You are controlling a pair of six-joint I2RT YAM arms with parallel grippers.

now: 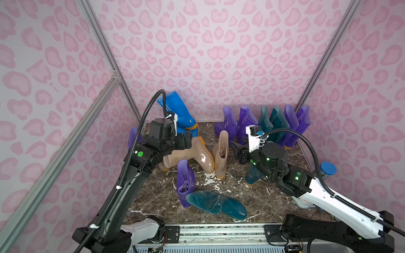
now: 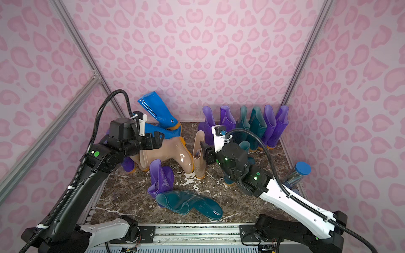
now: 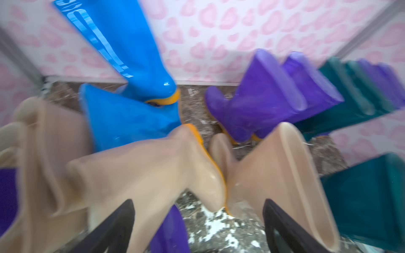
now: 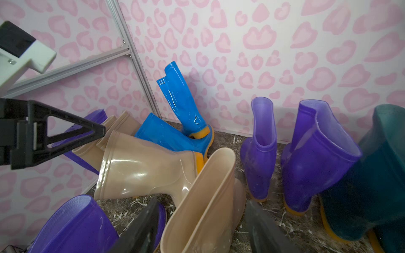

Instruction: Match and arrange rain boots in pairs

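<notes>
A beige boot [image 1: 221, 158] stands upright in mid-table. Just to its right in the top left view is my right gripper [image 1: 237, 152], with fingers apart; in the right wrist view the beige boot's open top shows in the space between the blurred fingers, and contact cannot be told. Another beige boot [image 1: 195, 154] lies on its side to the left. Above it my left gripper [image 1: 185, 141] is open and holds nothing. A teal boot [image 1: 254, 173] stands partly hidden behind the right arm. In front, a purple boot [image 1: 185, 183] stands behind a fallen teal boot [image 1: 217, 204].
Along the back right stand purple boots [image 1: 246, 122] and teal boots [image 1: 278, 120] in a row. Blue boots [image 1: 177, 109] are piled at back left. More beige boots [image 4: 122, 126] and a purple boot crowd the left side. A blue-capped bottle [image 1: 327, 168] stands far right.
</notes>
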